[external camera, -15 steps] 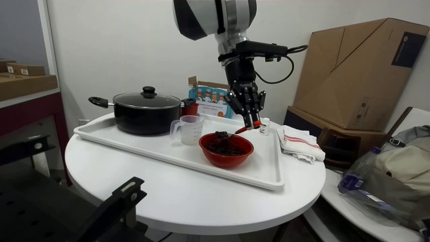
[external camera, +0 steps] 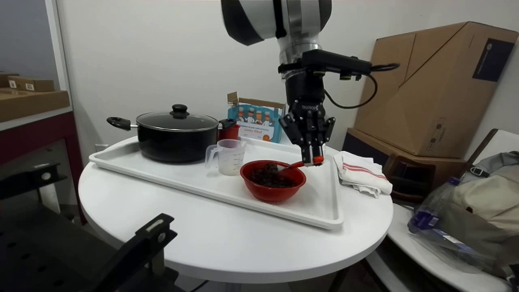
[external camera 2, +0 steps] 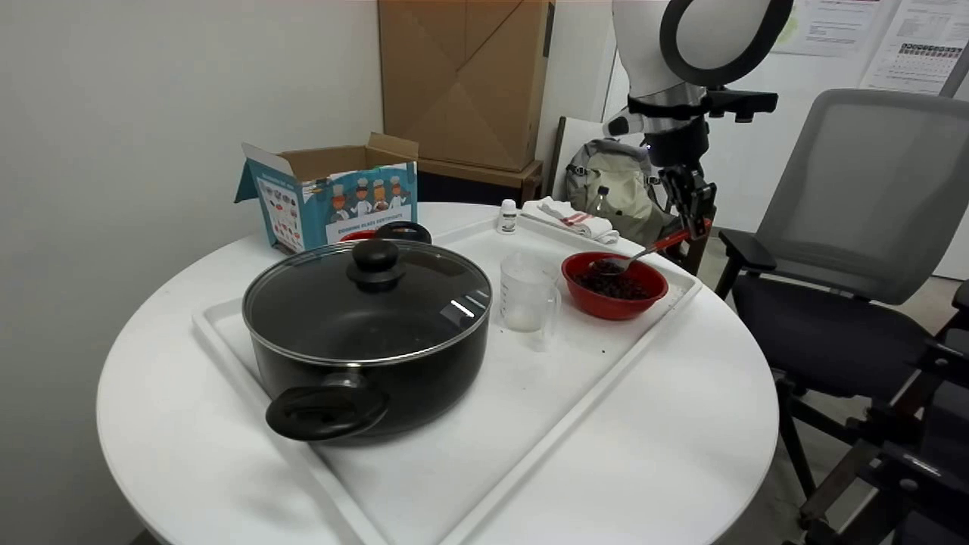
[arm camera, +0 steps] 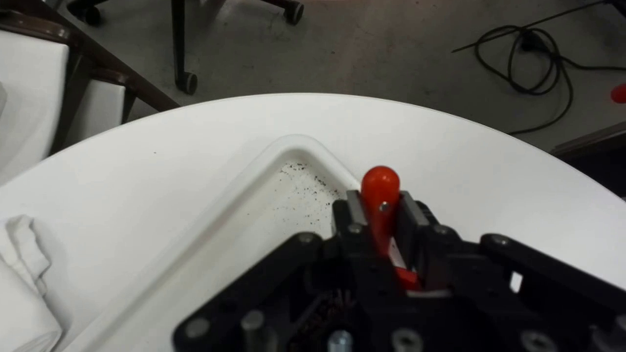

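My gripper is shut on the red handle of a spoon point(external camera: 293, 165), just right of the red bowl point(external camera: 273, 193) in exterior view 1. The metal end of the spoon dips into the bowl, among dark bits point(external camera 2: 614, 281) that look like beans. In the wrist view the rounded red handle end point(arm camera: 380, 179) sticks out between both fingers. The bowl itself is mostly hidden there behind the gripper. A clear measuring cup point(external camera 2: 525, 295) stands beside the bowl, holding a little pale stuff at its bottom.
Bowl and cup share a white tray point(external camera 2: 545, 445) with a lidded black pot point(external camera: 177, 138). A small white bottle point(external camera 2: 508, 217) stands near the tray's far edge. Behind are a blue box point(external camera 2: 336, 204) and a folded towel point(external camera: 361, 172). The table's front point(external camera: 233, 233) is clear.
The gripper has moved right in exterior view 1, carrying the spoon. Its heaped scoop end was raised above the bowl's rim and now sits lower, within the bowl.
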